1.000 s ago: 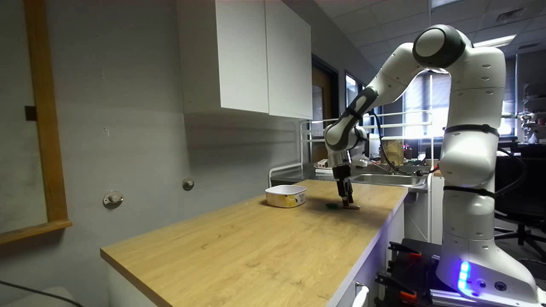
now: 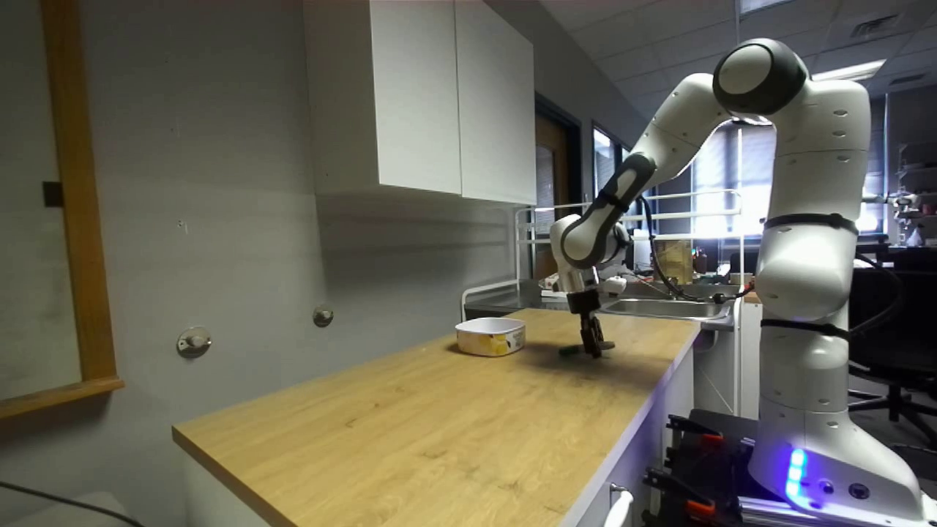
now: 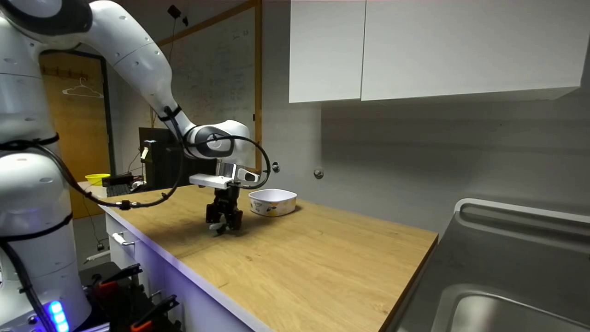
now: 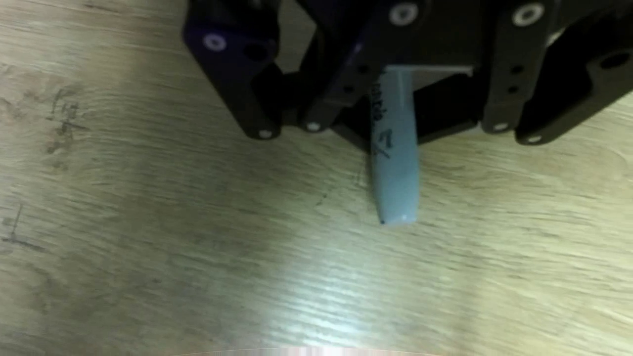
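Note:
A pale marker with dark lettering [image 4: 397, 184] lies between the dark fingers of my gripper in the wrist view, its blunt end sticking out below them. The fingers are closed in against its sides. Exterior view 1 has the gripper [image 2: 597, 351] low over the counter, with the marker's green end [image 2: 570, 350] poking out to the left and its pale end to the right. From the other side, the gripper [image 3: 221, 228] shows a bit of the pale end at its tips. The middle of the marker is hidden by the fingers.
On the wooden counter [image 2: 395, 413], a white tub with a yellow fruit pattern [image 2: 490, 337] stands near the wall, close to the gripper. White cabinets [image 2: 448, 105] hang above. A steel sink [image 3: 498, 310] adjoins the counter's end. Much of the counter is bare.
The gripper has tilted slightly and come down a little. The marker has shifted a bit, its pale end more than its green end. The tub has stayed put.

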